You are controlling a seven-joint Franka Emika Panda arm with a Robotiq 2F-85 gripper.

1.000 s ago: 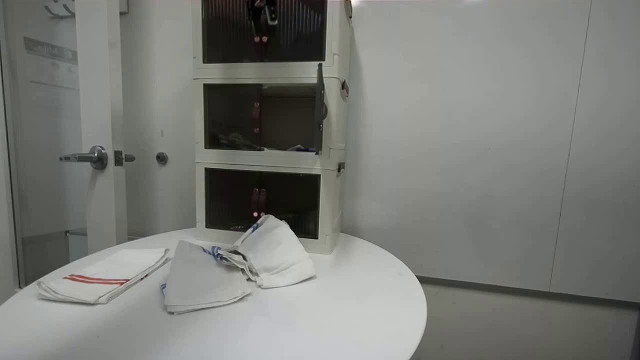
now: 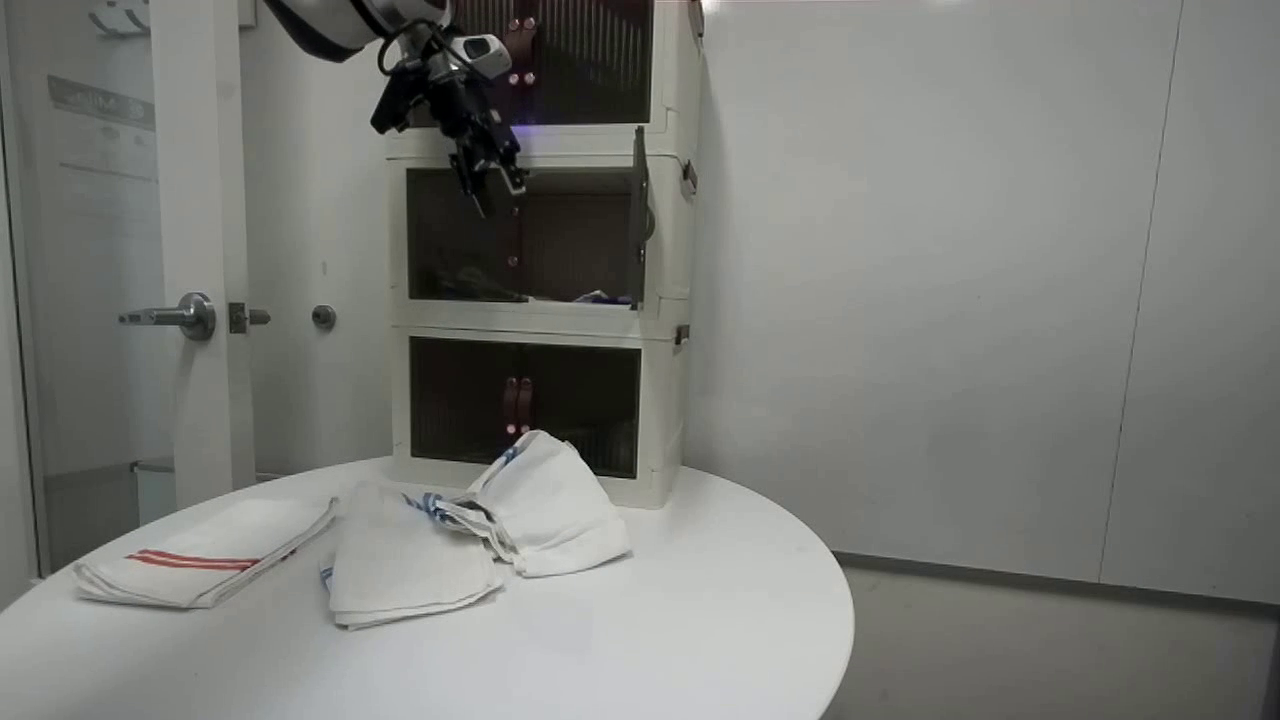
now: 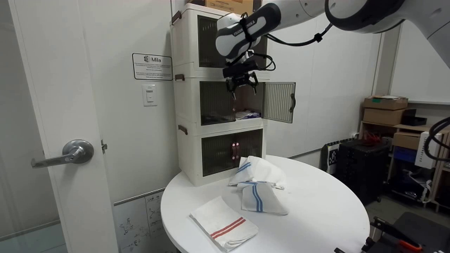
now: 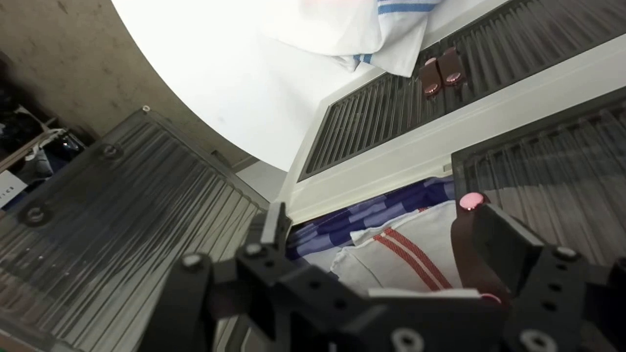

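Observation:
My gripper (image 3: 245,96) hangs in front of the cabinet's middle compartment, open and with nothing between its fingers. Below it in the wrist view, a white cloth with red stripes (image 4: 381,264) and a blue-purple checked cloth (image 4: 375,214) lie inside that compartment. The compartment's right door (image 3: 279,102) is swung open; its left door (image 3: 216,103) is shut. On the round white table (image 3: 325,211) lie a folded red-striped towel (image 3: 225,223), a blue-striped towel (image 3: 270,201) and a bunched blue-striped towel (image 3: 268,168) against the cabinet.
The cabinet's bottom compartment doors (image 2: 576,408) and top compartment doors (image 2: 594,60) are shut. The open door juts outward beside my gripper. The front and right of the table are bare. A room door (image 3: 63,126) stands at the left.
The gripper is now lower, in front of the upper part of the middle compartment instead of the top one, and slightly further left. The towels and the cabinet doors look unchanged.

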